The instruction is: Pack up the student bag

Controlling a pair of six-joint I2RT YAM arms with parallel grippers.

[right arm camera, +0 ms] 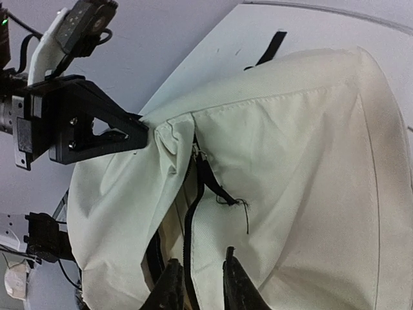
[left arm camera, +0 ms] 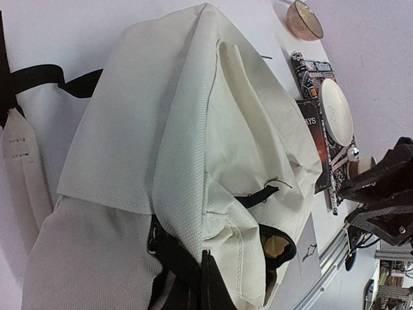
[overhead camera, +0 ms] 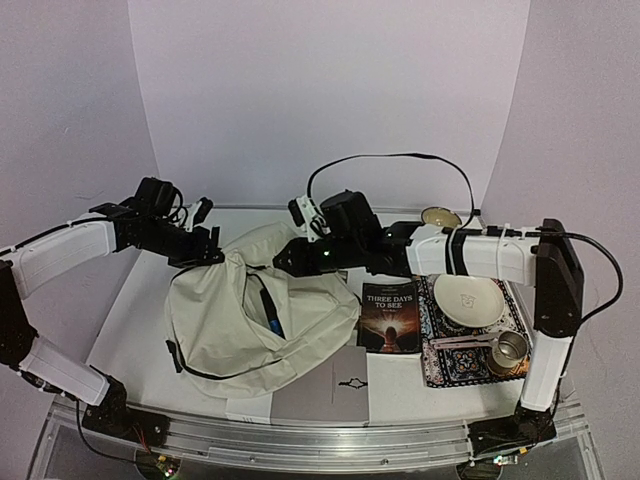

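The cream bag (overhead camera: 225, 330) lies on the left half of the table, its black-edged zip opening partly parted. A dark item with a blue end (overhead camera: 274, 325) shows in that opening. At the bag's upper edge my left gripper is shut on the fabric by the zip's end. My right gripper is open above the bag, nothing held between its fingers. A short black zip tab (right arm camera: 216, 184) with frayed threads lies loose on the cloth, ahead of those fingers. The book "Three Days to See" (overhead camera: 390, 318) lies right of the bag.
A patterned mat (overhead camera: 455, 368) at the right carries a white plate (overhead camera: 470, 298) and a metal cup (overhead camera: 509, 349). Behind it stands a bowl (overhead camera: 440, 217). A grey folder (overhead camera: 320, 395) sits partly under the bag's front. Bare table shows along the left.
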